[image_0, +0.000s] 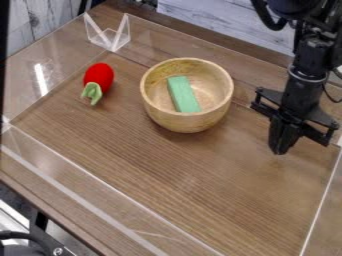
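My gripper (278, 141) hangs low over the wooden table at the right, with the black wrist body above it; whether its fingers are open or shut is hard to make out, and nothing distinct shows between them. Left of it sits a wooden bowl (213, 73) holding a green block (183, 95). A red object with a green end (99, 79) lies at the left, apart from the bowl.
A clear plastic container (104, 30) stands at the back left. The front and middle of the table (160, 185) are bare. A pale edge runs along the back.
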